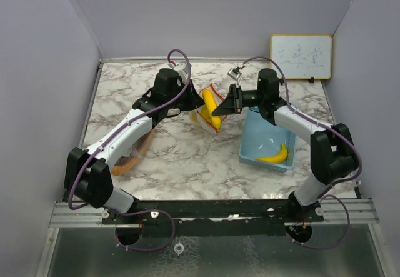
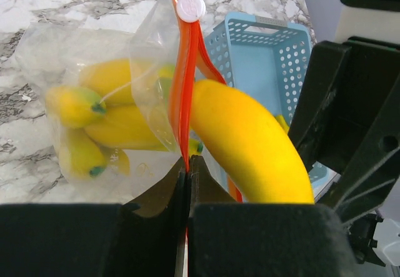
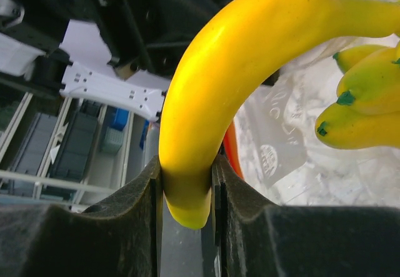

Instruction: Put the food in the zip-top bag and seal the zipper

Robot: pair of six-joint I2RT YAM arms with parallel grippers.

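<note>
The clear zip top bag (image 1: 203,122), edged with a red-orange zipper strip (image 2: 182,77), stands mid-table with several yellow bananas (image 2: 125,127) inside. My left gripper is shut on the bag's rim, the strip running down between its fingers. In the right wrist view a long curved banana (image 3: 206,95) has its lower end between the fingers of my right gripper, which touch it on both sides. The far end of this banana reaches into the bag's mouth; its near end is still outside. The bag's bottom is partly hidden from above.
A light blue basket (image 1: 249,146) at the right holds another banana (image 1: 275,156). At the left, an orange-edged item (image 1: 131,158) lies partly under the left arm. A whiteboard (image 1: 301,57) stands at the back right. The front middle of the table is clear.
</note>
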